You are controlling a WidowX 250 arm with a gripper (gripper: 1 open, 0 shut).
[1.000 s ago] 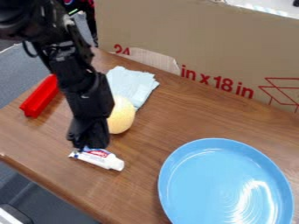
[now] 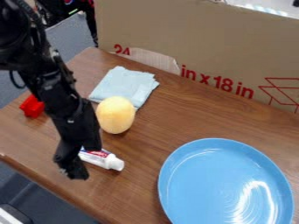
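Observation:
My black gripper (image 2: pixel 73 166) is lowered at the left of the wooden table, over the near-left end of a white toothpaste tube (image 2: pixel 103 159); its fingers are dark and it is unclear how far apart they stand or whether they touch the tube. A yellow oval object (image 2: pixel 117 115) sits just behind the arm, on the right. A light blue folded cloth (image 2: pixel 124 84) lies farther back. A red object (image 2: pixel 31 107) is partly hidden behind the arm at the left.
A blue plate (image 2: pixel 225 184) occupies the right front of the table (image 2: pixel 193 118). A large cardboard panel (image 2: pixel 198 44) stands along the back. The middle of the table is clear.
The gripper has moved down and to the left from above the tube to its left end. The tube and other objects show no clear movement.

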